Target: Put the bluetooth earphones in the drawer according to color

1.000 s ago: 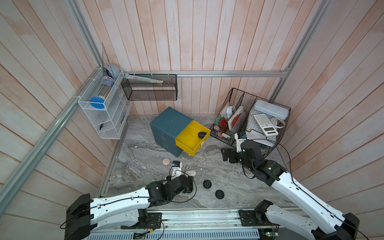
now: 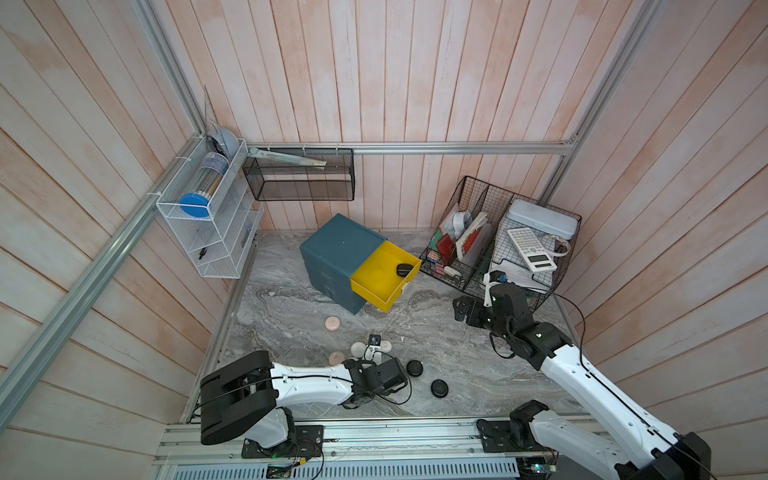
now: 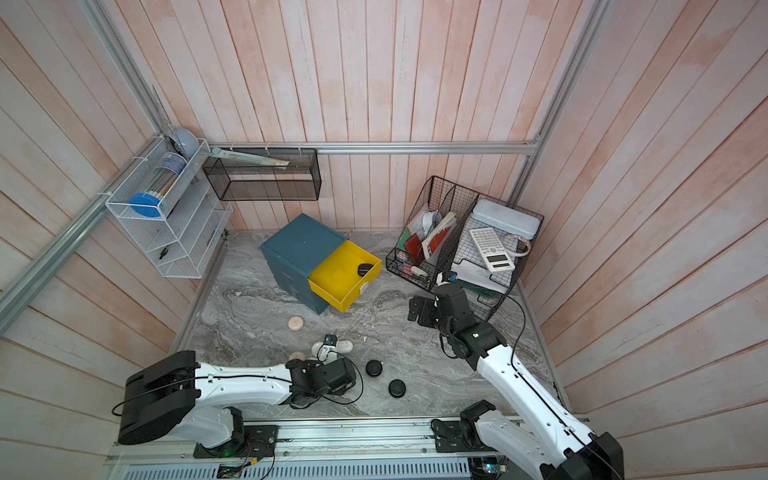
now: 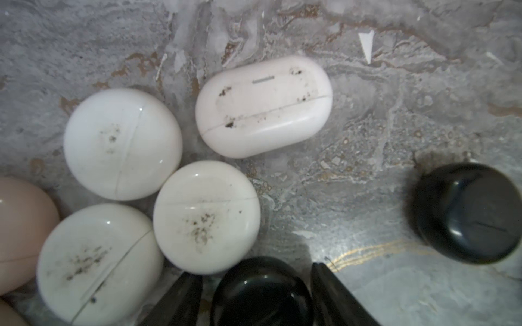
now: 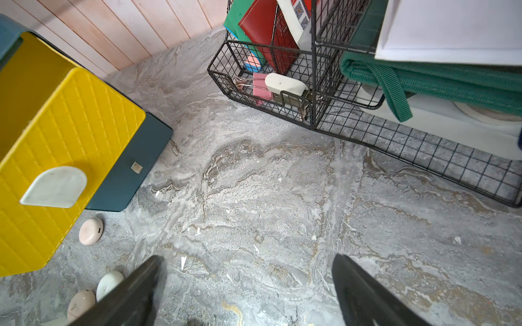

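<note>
In the left wrist view, a black earphone case (image 4: pixel 261 293) lies between the fingers of my part-open left gripper; contact is unclear. Beside it are white cases (image 4: pixel 205 217), a white oblong case (image 4: pixel 263 106), a pink case (image 4: pixel 19 233) and another black case (image 4: pixel 465 212). A lone pink case (image 2: pixel 331 322) lies nearer the blue cabinet (image 2: pixel 332 248). Its yellow drawer (image 2: pixel 373 285) is pulled out with a black case (image 2: pixel 404 269) inside. My right gripper (image 2: pixel 468 310) is open and empty above the table, right of the drawer.
Wire baskets of stationery (image 2: pixel 528 244) stand at the back right. A white shelf unit (image 2: pixel 216 228) and black hanging basket (image 2: pixel 300 188) line the back left. The table between drawer and right gripper is mostly clear.
My left arm has moved right and toward the front, its gripper now low beside the black cases. My right gripper has shifted slightly right.
</note>
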